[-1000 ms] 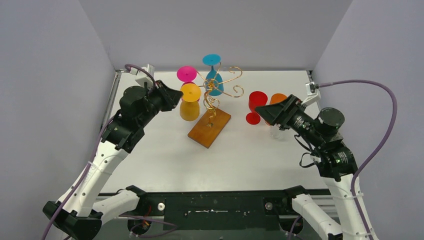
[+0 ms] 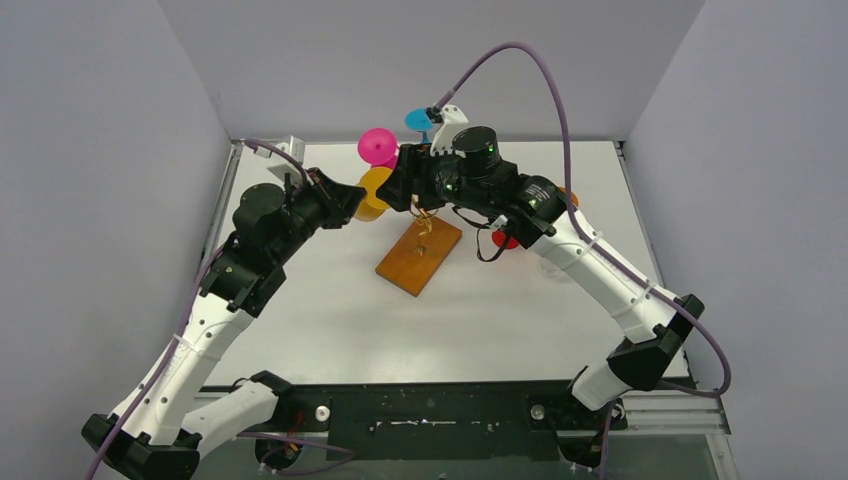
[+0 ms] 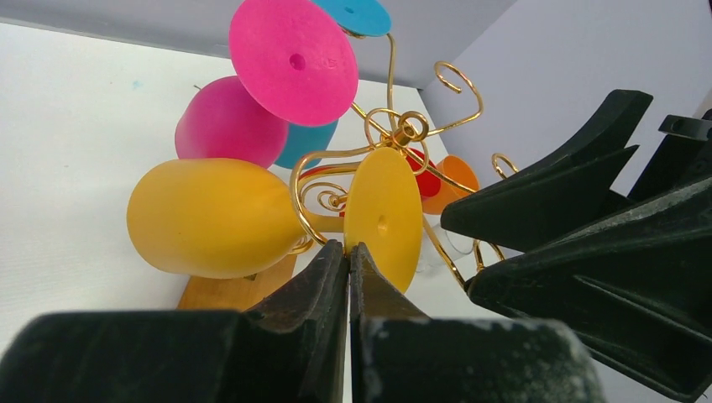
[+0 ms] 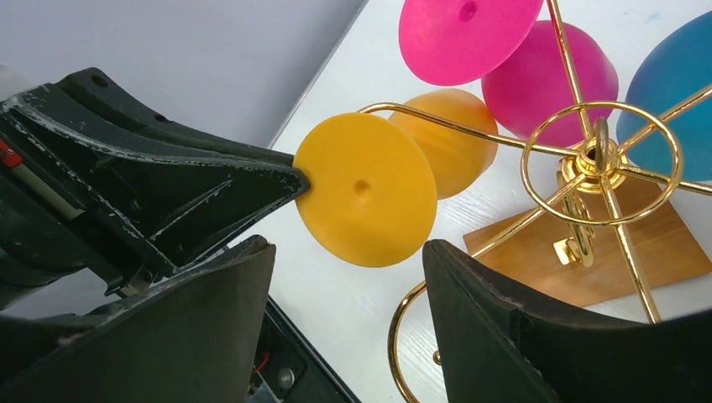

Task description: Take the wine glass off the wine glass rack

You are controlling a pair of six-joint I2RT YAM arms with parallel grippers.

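Pink, blue and yellow glasses hang bowl-down on the gold rack (image 4: 613,210), which stands on a wooden base (image 2: 408,265). My left gripper is shut, its fingertips at the rim of the yellow glass's foot (image 3: 384,201); whether it grips that rim is unclear. In the right wrist view, the left fingertips touch the yellow foot (image 4: 365,176) from the left. My right gripper is open around that same foot's near side, nothing seen held between its fingers. In the top view it covers much of the rack.
Red (image 2: 505,240) and orange glasses stand to the right of the rack, with a clear one near them. The front of the white table (image 2: 420,340) is clear. Grey walls close in the sides and back.
My right gripper has swung left and toward the back from over the red and orange glasses to the yellow glass on the rack. The left gripper has moved only slightly.
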